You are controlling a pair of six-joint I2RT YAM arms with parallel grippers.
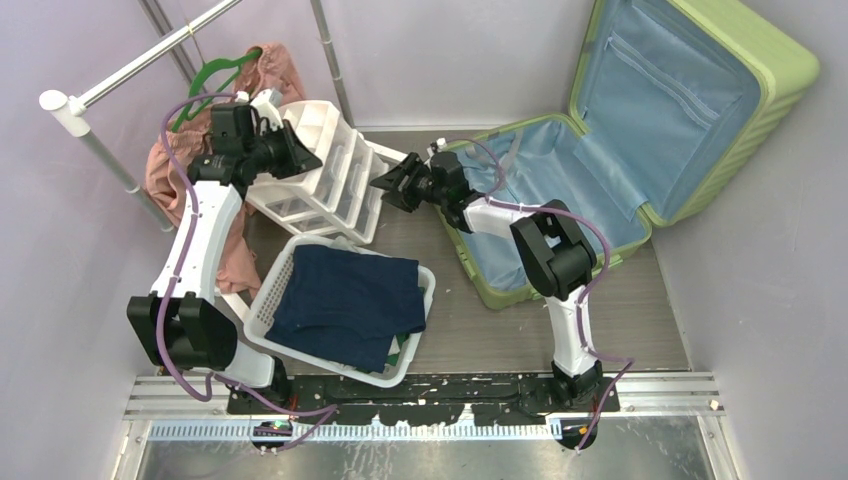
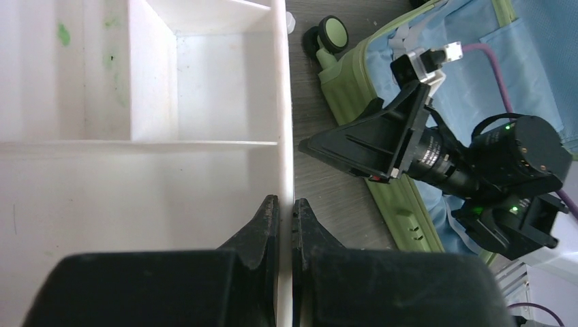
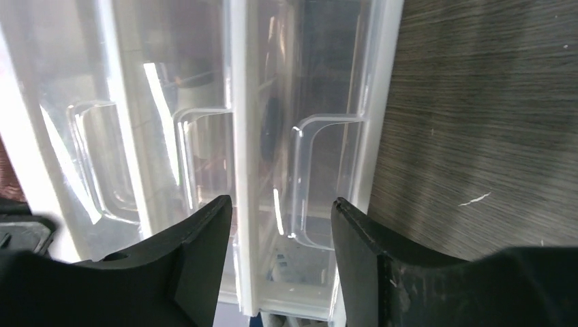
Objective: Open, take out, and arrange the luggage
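A white plastic drawer unit (image 1: 350,190) with clear drawers stands at the back left. My left gripper (image 1: 308,160) is shut on its top rim (image 2: 283,170), as the left wrist view shows. My right gripper (image 1: 390,185) stands open beside the drawer fronts (image 3: 324,177), nothing held between its fingers. The green suitcase (image 1: 480,290) lies open on the right with its blue lining, partly hidden under my right arm.
A white basket (image 1: 425,300) of dark blue clothing (image 1: 345,300) stands at the front left. Pink garments (image 1: 235,260) on green hangers hang from a rail (image 1: 150,55). Bare floor lies between basket and suitcase.
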